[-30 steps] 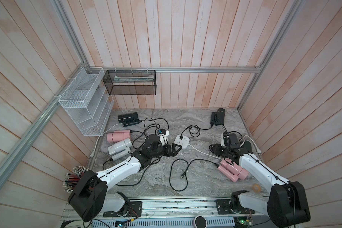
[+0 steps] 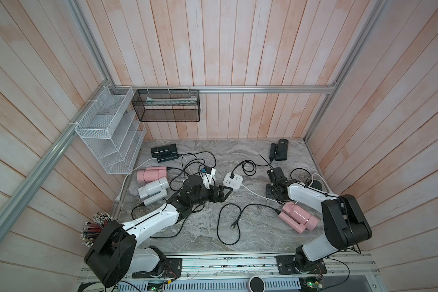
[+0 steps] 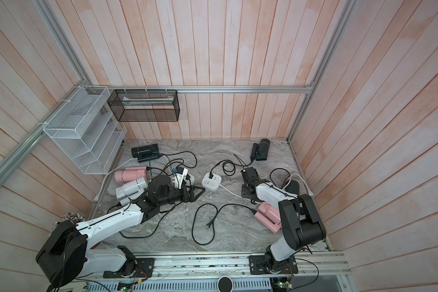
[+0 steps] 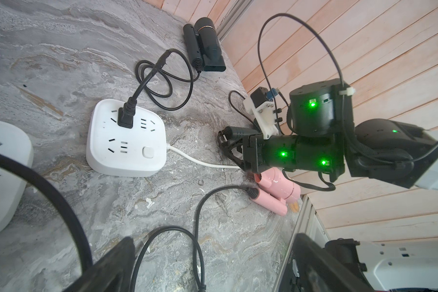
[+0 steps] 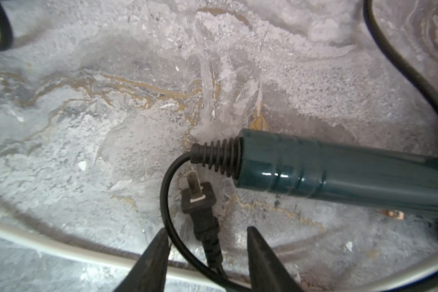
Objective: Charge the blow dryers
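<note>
My right gripper is open low over the grey slab, a black two-pin plug (image 5: 198, 197) lying between and beyond its fingertips, beside the handle of a dark green blow dryer (image 5: 335, 170) with a cord across it. A white power strip (image 4: 125, 143) at the centre has one black plug (image 4: 125, 116) in it. My left gripper (image 2: 221, 193) hangs open beside that strip. A pink blow dryer (image 2: 298, 217) lies at front right, its cord looped in the front middle. Another pink (image 2: 150, 175) and a white one (image 2: 154, 189) lie at the left.
Dark dryers lie at the back left (image 2: 164, 153) and back right (image 2: 282, 150). A second white strip (image 4: 4, 180) is near my left gripper. Wire baskets hang on the left (image 2: 102, 112) and back (image 2: 165, 109). Tangled cords cover much of the left half.
My right arm has swung leftward, bringing its gripper slightly left over the dark dryer's handle and plug. The left arm is nearly still.
</note>
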